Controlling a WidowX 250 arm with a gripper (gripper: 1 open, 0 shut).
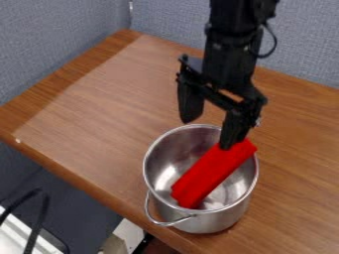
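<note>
A red elongated block (205, 177) lies diagonally inside a silver metal pot (172, 154) with a wire handle, near the front middle of the table. My black gripper (212, 114) hangs open over the back of the pot, its right finger down by the upper end of the red block. Whether that finger touches the block is unclear.
The wooden table (79, 109) is bare to the left, right and behind the pot. Grey padded walls border it at the back and left. A dark gap with cables and a white object lies at the lower left.
</note>
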